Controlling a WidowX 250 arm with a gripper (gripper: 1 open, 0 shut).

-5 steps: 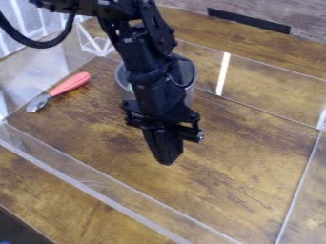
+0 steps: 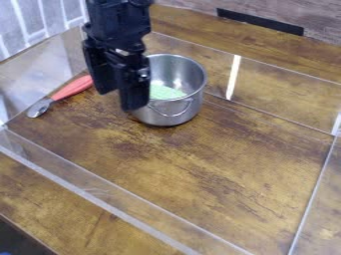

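Observation:
My black gripper hangs from the top at the upper left, just over the left side of a steel pot, its fingers open. The pot stands on the wooden table and holds something pale green, partly hidden by the gripper. A utensil with a red handle and a metal end lies left of the gripper.
The wooden table is clear in the middle and right. Transparent walls or panels border the workspace on the left, front and right. A dark slot is at the back right.
The arm has moved up and to the left from the middle of the table, uncovering much of the pot and the pale green thing in it.

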